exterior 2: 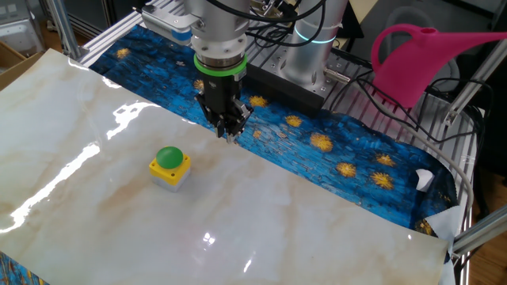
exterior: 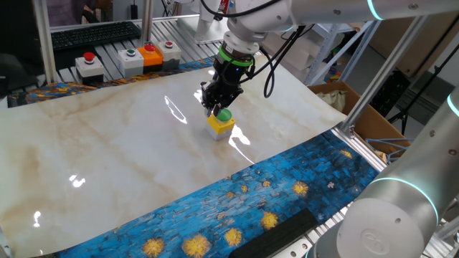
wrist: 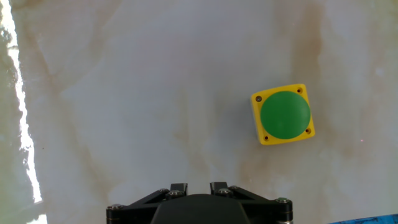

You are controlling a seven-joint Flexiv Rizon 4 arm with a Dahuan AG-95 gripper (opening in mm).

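Note:
A push button with a green domed cap [exterior: 224,115] on a yellow and pale grey box [exterior: 221,129] stands upright on the marbled sheet. In the wrist view its green cap [wrist: 285,115] and yellow top plate are fully visible, right of centre and off to one side of the fingers. My gripper [exterior 2: 229,136] points down above the sheet, apart from the button [exterior 2: 169,158]. Between the gripper's fingertips [wrist: 198,188] a small gap shows, with nothing in it. From exterior view 1 the gripper [exterior: 212,111] overlaps the button's far side.
Several other button boxes stand at the back, among them a red-capped one [exterior: 90,66] and an orange one [exterior: 150,57], near a keyboard [exterior: 90,36]. A pink watering can [exterior 2: 424,67] stands beside the robot's base. Most of the marbled sheet [exterior: 107,154] is bare.

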